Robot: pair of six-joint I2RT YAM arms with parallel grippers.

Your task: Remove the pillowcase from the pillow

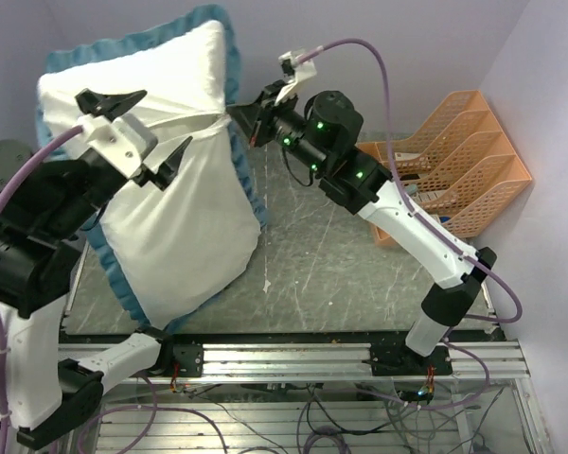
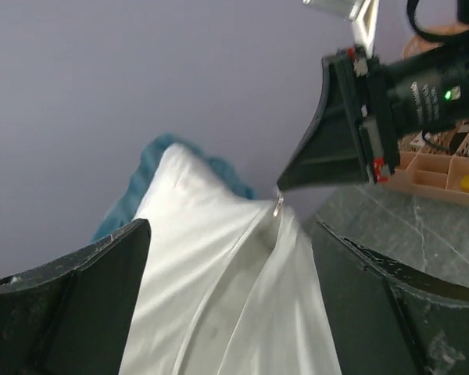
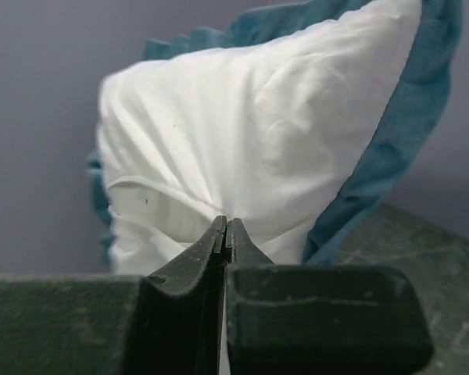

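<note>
The pillow stands tilted up on the left of the table, inside a white pillowcase [image 1: 185, 199] with a blue ruffled edge [image 1: 247, 180]. Across its upper part, a slit [image 1: 180, 127] gapes slightly. At the slit's right end, my right gripper [image 1: 235, 115] is shut on a thin fold of the white cloth; in the left wrist view this pinched bit [image 2: 279, 205] shows at its fingertips. My left gripper [image 1: 166, 120] is wide open over the pillow's left half, near the slit, holding nothing. In the right wrist view, the slit [image 3: 160, 195] lies left of the closed fingertips.
An orange slotted organizer [image 1: 454, 161] with small items stands at the right. Between it and the pillow, the grey marbled tabletop [image 1: 312, 255] is clear. Metal rails [image 1: 284, 357] and cables run along the front.
</note>
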